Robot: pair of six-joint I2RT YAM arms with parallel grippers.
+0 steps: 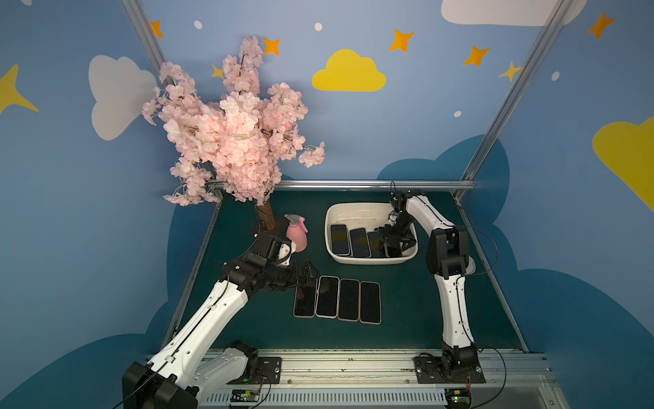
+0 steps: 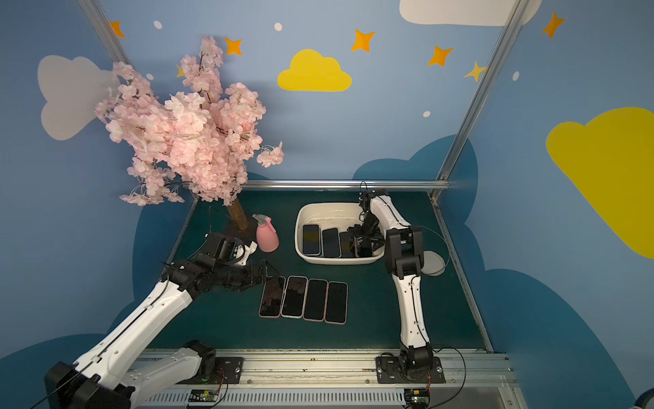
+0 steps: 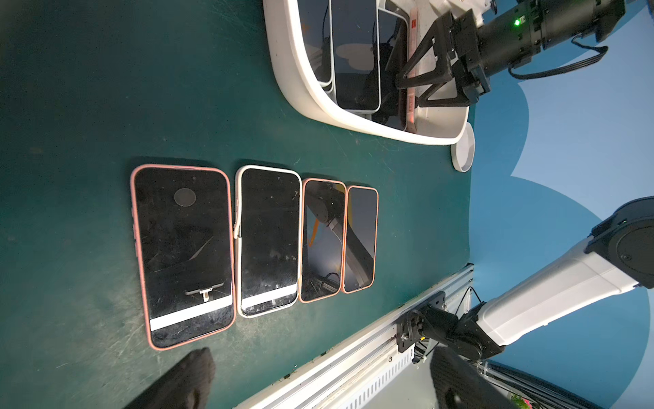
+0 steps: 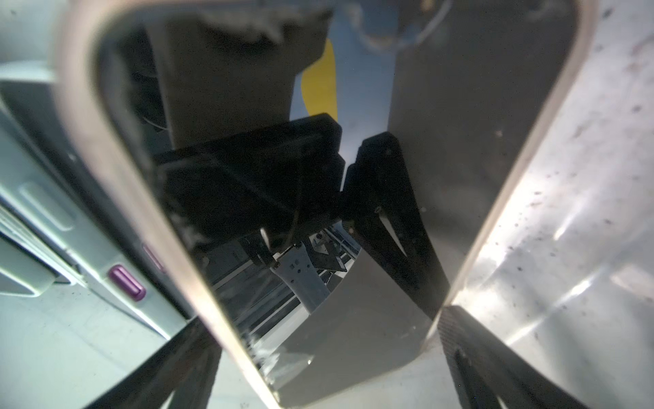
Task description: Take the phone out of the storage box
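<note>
The white storage box holds several dark-screened phones, including a left phone and a tilted phone. Inside its right end, my right gripper is open. One finger is on each side of a pink-rimmed phone, whose dark screen fills the right wrist view; I cannot tell whether the fingers touch its edges. My left gripper is open and empty, left of the box and near the row on the table. That row includes a pink-rimmed phone and a white-rimmed phone.
A pink spray bottle and a blossom tree stand left of the box. A white round lid lies to its right. Green table is bare right of the phone row.
</note>
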